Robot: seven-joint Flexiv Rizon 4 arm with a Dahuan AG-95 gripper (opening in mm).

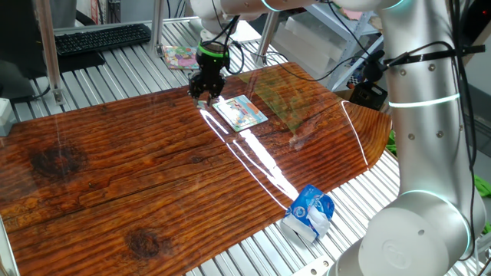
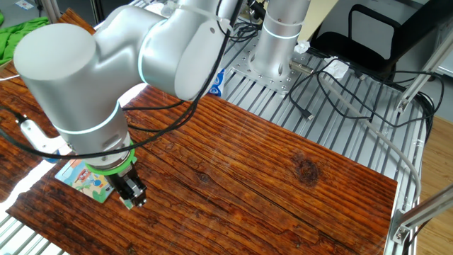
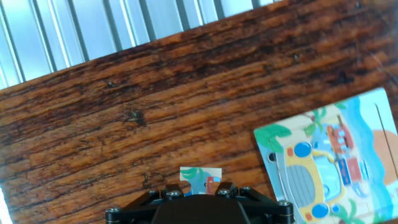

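My gripper [image 1: 202, 100] is low over the wooden table, beside the flat picture puzzle [image 1: 241, 113]. In the wrist view, a small square puzzle piece [image 3: 201, 177] with a green palm on it lies between the dark fingers, its near part hidden by the gripper. The piece [image 2: 127, 203] also shows at the fingertips in exterior view 2. Whether the fingers clamp it or only stand around it is not clear. The puzzle board [image 3: 320, 165], with a yellow car and blue sea, lies to the right of the piece in the wrist view, apart from it.
A blue-and-white tissue pack [image 1: 310, 212] sits at the edge of the wooden tabletop [image 1: 115, 176]. Much of the wood is bare. Behind it are a colourful card [image 1: 180, 57] and a keyboard [image 1: 103, 38]. Black cables [image 2: 159, 142] hang along the arm.
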